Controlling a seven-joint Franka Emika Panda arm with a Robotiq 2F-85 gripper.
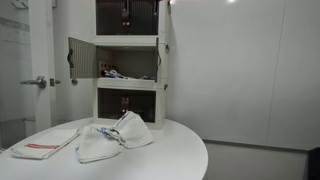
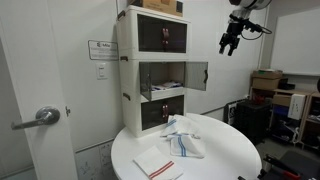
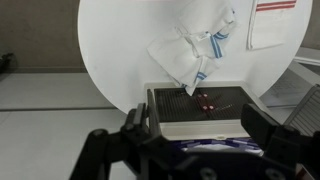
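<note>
My gripper stands open at the bottom of the wrist view, its dark fingers wide apart with nothing held. In exterior view 2 the gripper hangs high at the upper right, well above the table. A crumpled white cloth with blue stripes lies on the table in front of the cabinet. Beside it, a folded white cloth with a red stripe lies flat. The cabinet's middle compartment has its door swung open, and cloths are inside.
The round white table has free room on one side of the cloths. The open cabinet door juts out sideways. Closed dark doors front the upper compartment and lower compartment.
</note>
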